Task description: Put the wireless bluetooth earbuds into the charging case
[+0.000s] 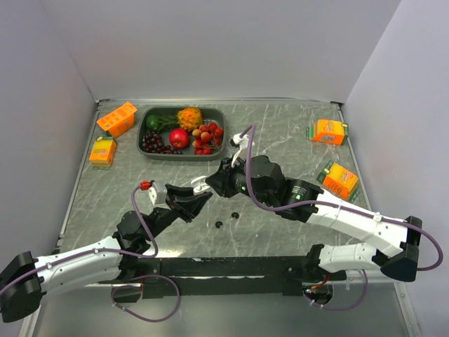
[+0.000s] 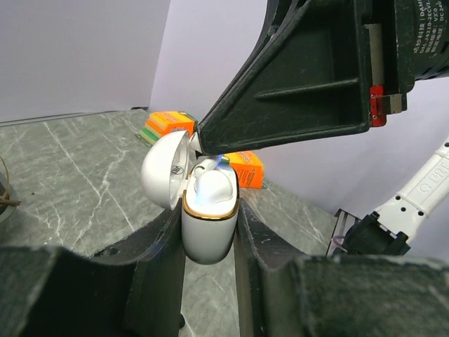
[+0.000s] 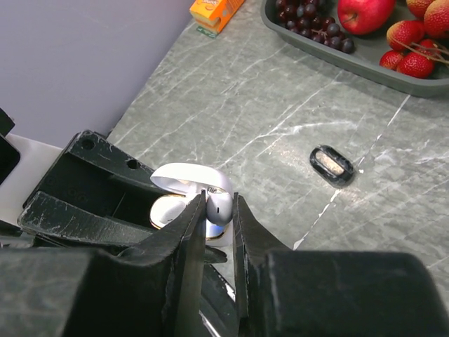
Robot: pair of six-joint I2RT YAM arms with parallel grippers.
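Observation:
The white charging case [image 2: 209, 228], lid [image 2: 161, 170] hinged open, is held upright in my left gripper, shut on it. My right gripper is shut on a white earbud, held right at the case's opening, beneath the lid; in the left wrist view the right gripper's black fingers sit just above the case. How far the earbud sits in its slot I cannot tell. A small black oval object [image 3: 332, 166] lies on the table, and two small dark pieces [image 1: 235, 215] show below the grippers in the top view.
A grey tray of fruit [image 1: 181, 156] stands at the back. Orange boxes [image 1: 327, 131] line both sides of the marble table [image 1: 273, 112]. The front middle of the table is mostly clear around the dark pieces.

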